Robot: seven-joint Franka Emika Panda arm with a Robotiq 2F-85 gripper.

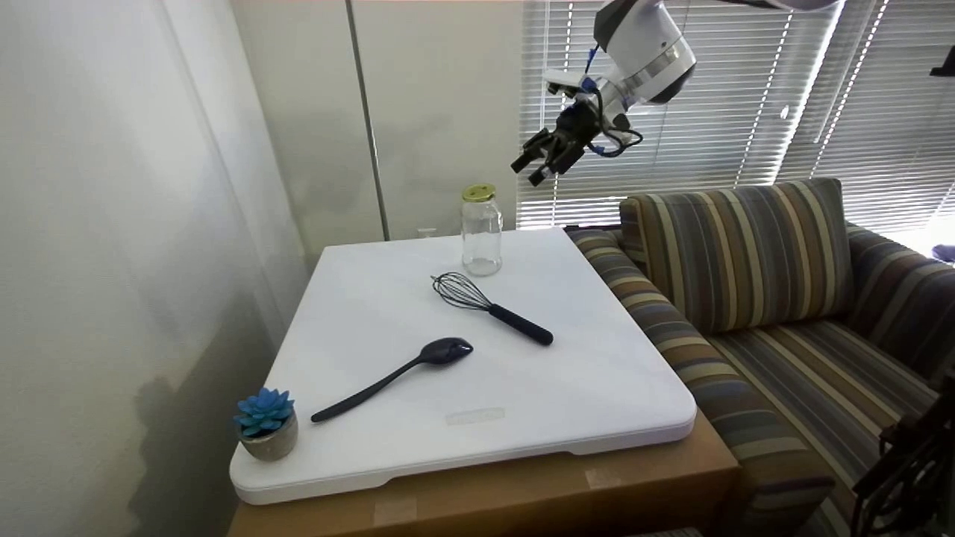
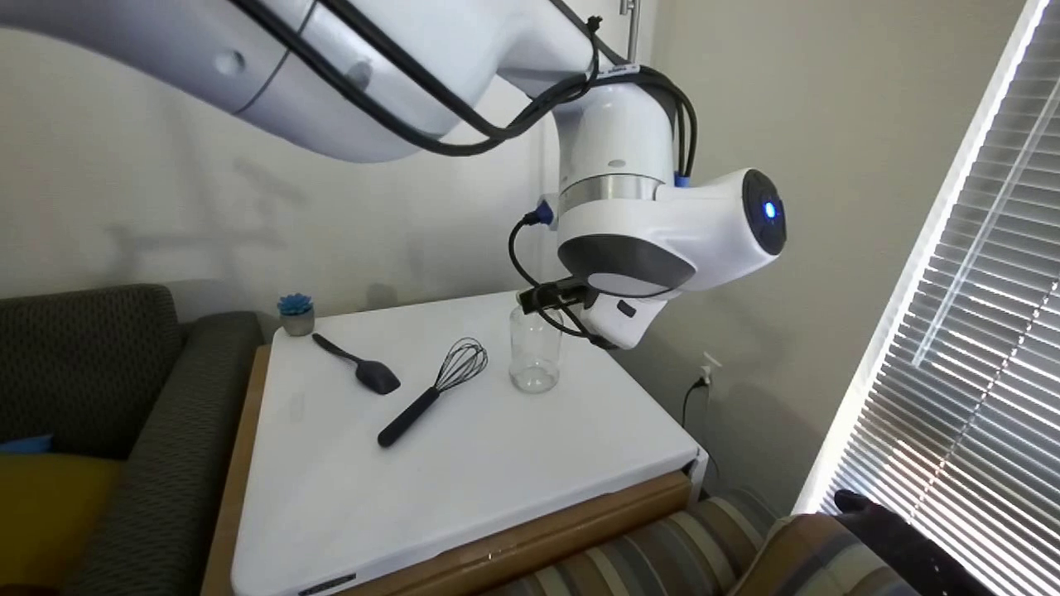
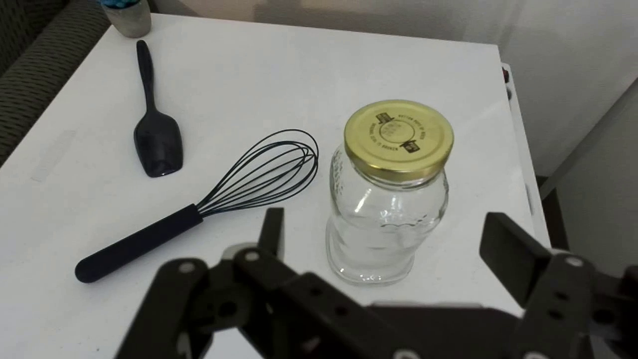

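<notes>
A clear glass jar (image 3: 389, 209) with a gold lid (image 3: 398, 136) stands upright near the table's far end in exterior view 1. My gripper is open, its two fingers wide apart in the wrist view with only the jar showing beyond the gap. In exterior view 1 the gripper (image 1: 535, 168) hangs in the air, higher than the lid and to its right, apart from it. A black whisk (image 1: 490, 307) lies on the table near the jar. Farther off rests a black spatula-like spoon (image 1: 394, 376).
The white tabletop (image 1: 573, 394) has free room around the tools. At one corner sits a small potted blue succulent (image 1: 266, 424). A striped armchair (image 1: 743, 259) adjoins one side of the table, and a wall (image 2: 845, 199) rises close to the jar's end.
</notes>
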